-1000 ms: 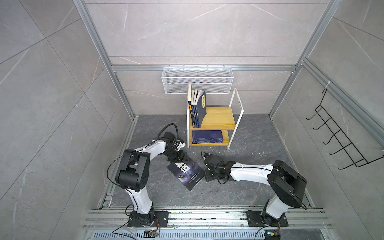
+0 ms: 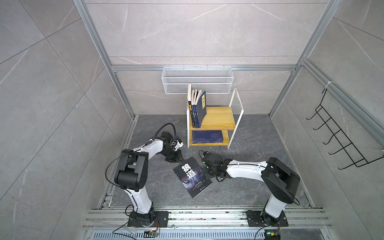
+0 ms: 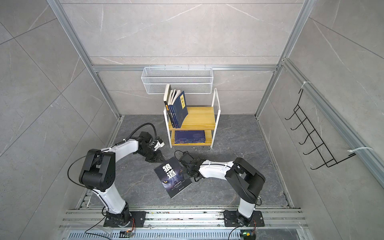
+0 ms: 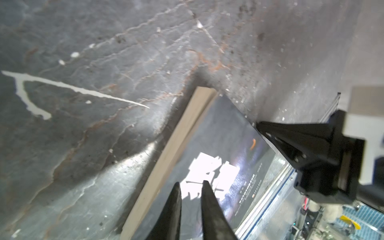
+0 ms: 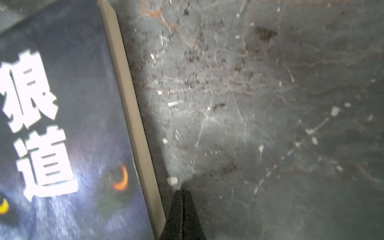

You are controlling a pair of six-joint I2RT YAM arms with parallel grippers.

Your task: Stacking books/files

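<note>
A dark book with white characters and a wolf's eye [image 2: 192, 180] [image 3: 172, 180] [image 4: 216, 132] [image 5: 80, 104] lies flat on the grey floor. My left gripper [image 2: 178, 158] [image 3: 158, 157] is at its upper-left end; in the left wrist view its fingertips stand a little apart over the cover, and I cannot tell whether anything is between them. My right gripper [image 2: 208, 170] [image 3: 188, 170] is shut, its tips beside the book's right-hand edge, nothing seen between them.
A two-tier shelf [image 2: 218, 116] stands behind, with upright books [image 2: 196, 110] at the top left and lying books [image 2: 207, 136] below. A wire basket [image 2: 197, 80] hangs on the back wall, black hooks [image 2: 336, 136] on the right wall. The floor beside the shelf is clear.
The book has shifted toward the front right. My left gripper is slightly further image-left than about a second ago, and the right arm is slightly further up-image.
</note>
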